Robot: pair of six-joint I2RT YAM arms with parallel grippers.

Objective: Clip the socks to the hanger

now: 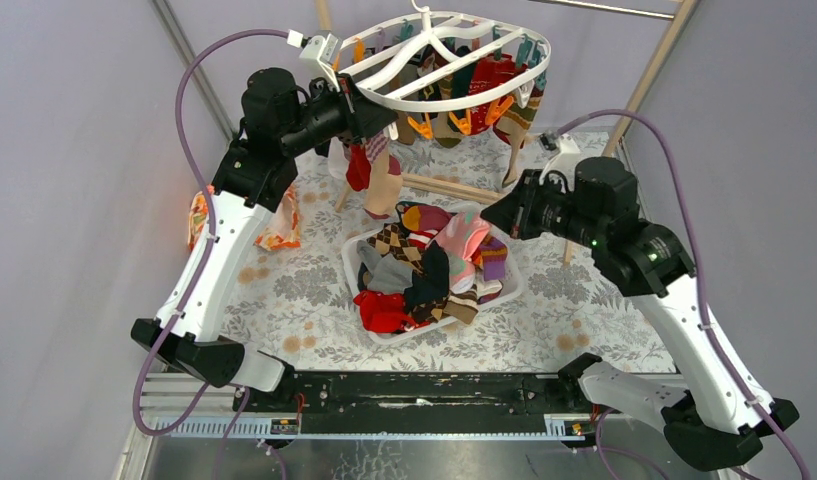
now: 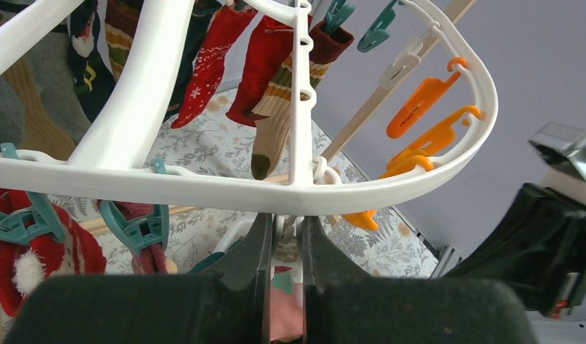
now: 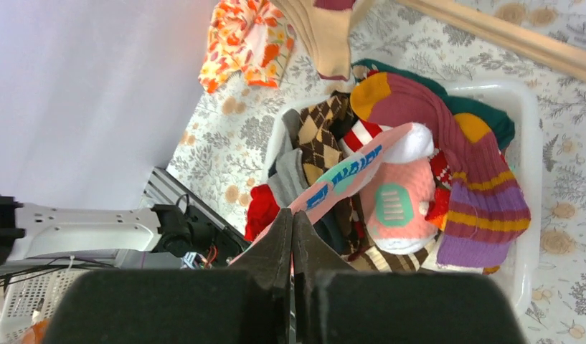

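Note:
The white hanger [image 1: 474, 100] carries socks and clips. My left gripper is shut on a white clip at its rim, in the left wrist view. My right gripper is shut on a pink sock [image 3: 336, 179] with blue and mint patches, which stretches up from the pile in the white bin [image 3: 523, 272]. Red socks [image 2: 214, 57] hang among others on the hanger; teal clips [image 2: 139, 233] and orange clips [image 2: 419, 104] are spread round the rim.
Wooden stand bars [image 1: 454, 188] lie behind the bin. An orange floral cloth [image 1: 279, 225] lies at the left. Grey walls flank the patterned floor, which is clear to the right of the bin.

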